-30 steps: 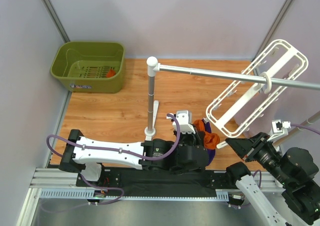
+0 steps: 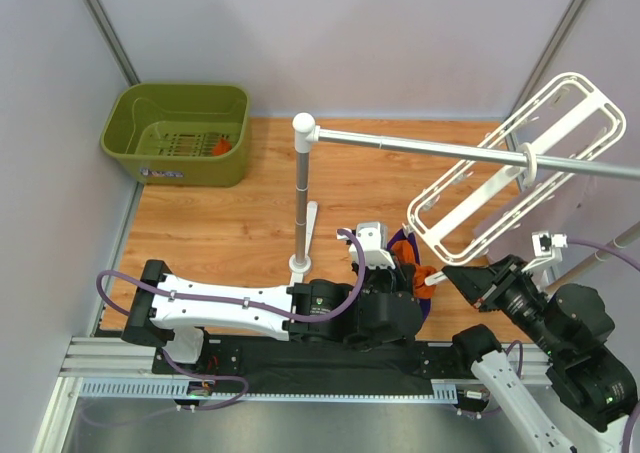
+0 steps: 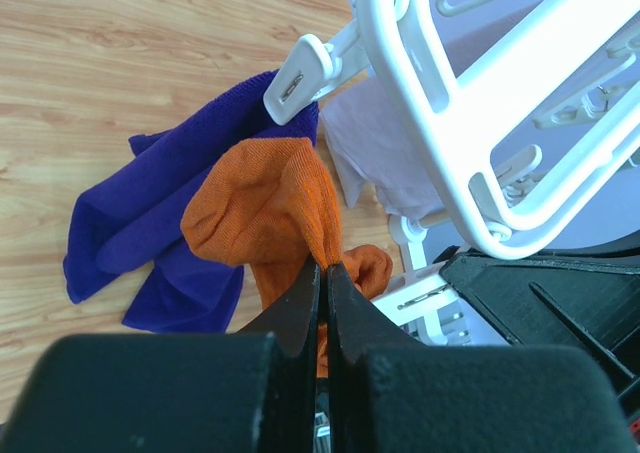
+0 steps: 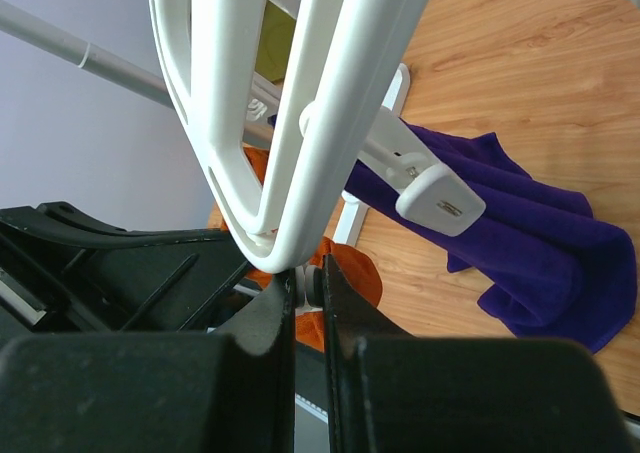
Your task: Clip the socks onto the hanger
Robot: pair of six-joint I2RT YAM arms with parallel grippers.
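In the left wrist view, an orange sock [image 3: 270,198] hangs bunched with its cloth pinched by my left gripper, which is shut. My right gripper is shut on a small white clip at the corner of the white hanger [image 2: 470,203]. Orange cloth [image 4: 355,271] lies close against that clip; whether any of it sits inside the clip's jaws, I cannot tell. A purple sock [image 3: 165,198] reaches up to another hanger clip [image 3: 302,78]. From above, my left arm covers much of both socks.
A green basket [image 2: 120,138] with something orange inside stands at the back left. The rack's upright pole [image 2: 302,203] and its long bar [image 2: 420,145] stand close to the hanger. A pale grey cloth [image 3: 375,138] hangs behind the hanger. Mid-table is bare.
The hanger's near corner and my right gripper have shifted slightly left and up in the top view, closer to the orange sock. My left arm has moved a little right.
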